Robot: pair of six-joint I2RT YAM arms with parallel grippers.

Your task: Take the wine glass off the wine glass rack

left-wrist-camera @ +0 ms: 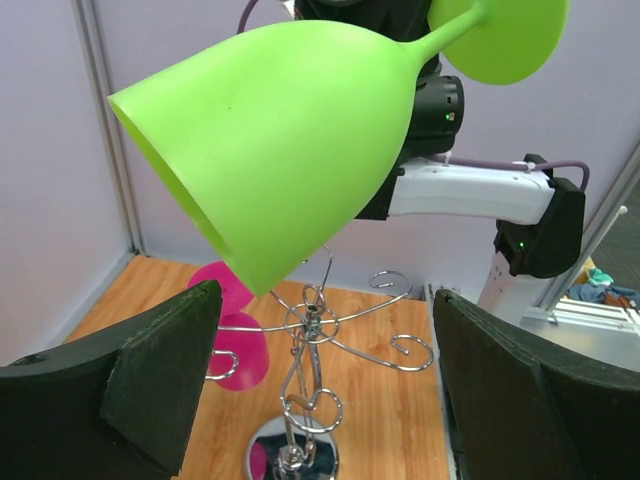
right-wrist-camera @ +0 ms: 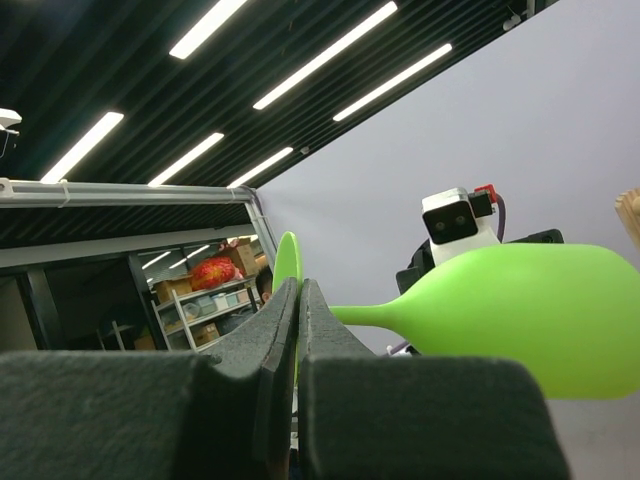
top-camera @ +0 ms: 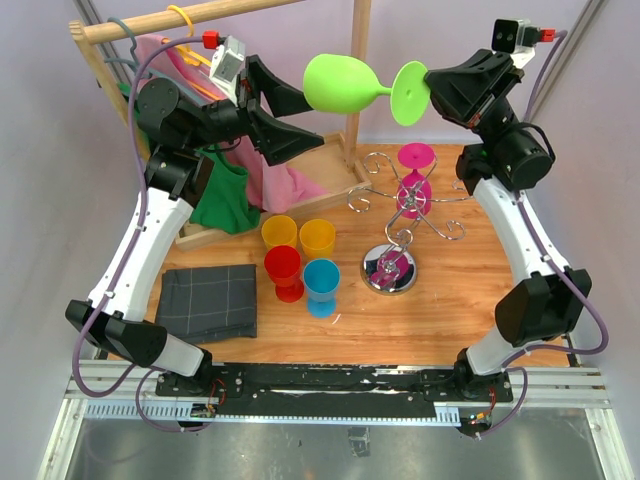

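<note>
A lime green wine glass (top-camera: 345, 84) hangs on its side high above the table, its base (top-camera: 410, 93) toward the right arm. My right gripper is shut on the thin rim of that base. The glass's bowl points at my left gripper (top-camera: 292, 128), which stands open with nothing between its fingers; in the left wrist view the bowl (left-wrist-camera: 270, 140) shows above and beyond the fingers. Below stands the metal wine glass rack (top-camera: 405, 222), with a pink glass (top-camera: 414, 194) hanging upside down on it.
Yellow glasses (top-camera: 279, 231), a red glass (top-camera: 285, 271) and a blue glass (top-camera: 321, 285) stand in the table's middle. A dark folded cloth (top-camera: 207, 302) lies left. Behind is a wooden clothes rack (top-camera: 358, 70) with hanging clothes. The table's front right is clear.
</note>
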